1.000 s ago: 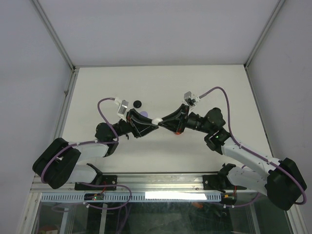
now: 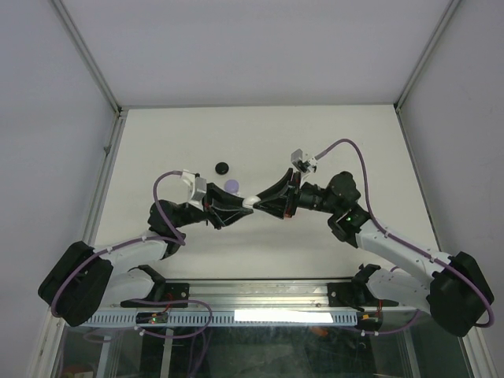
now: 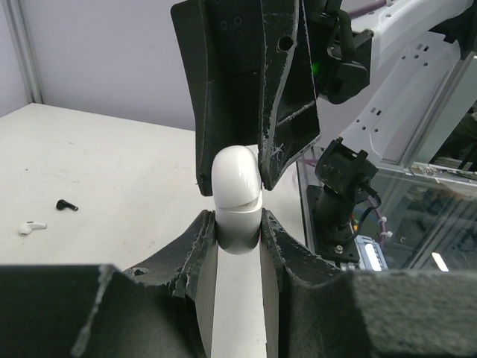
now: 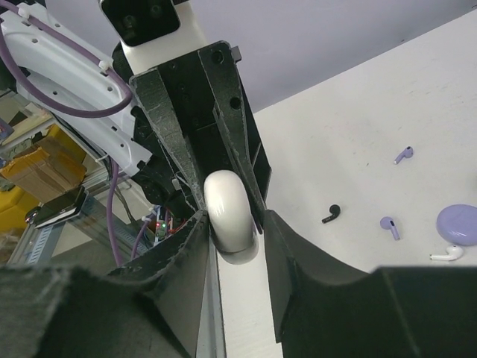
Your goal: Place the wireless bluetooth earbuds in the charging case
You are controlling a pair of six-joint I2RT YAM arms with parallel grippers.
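Note:
A white charging case (image 2: pixel 250 202) is held between both grippers near the middle of the table. My left gripper is shut on its lower part, and my right gripper has its fingers round the case from the other side, part open. Loose earbuds lie on the table: two black ones, two white ones (image 4: pixel 447 253), and two lilac ones (image 4: pixel 390 226).
A lilac round case (image 2: pixel 231 186) and a black round case (image 2: pixel 222 168) lie behind the grippers. The rest of the white table is clear.
Both grippers have shifted slightly left with the white case, the left arm a little more.

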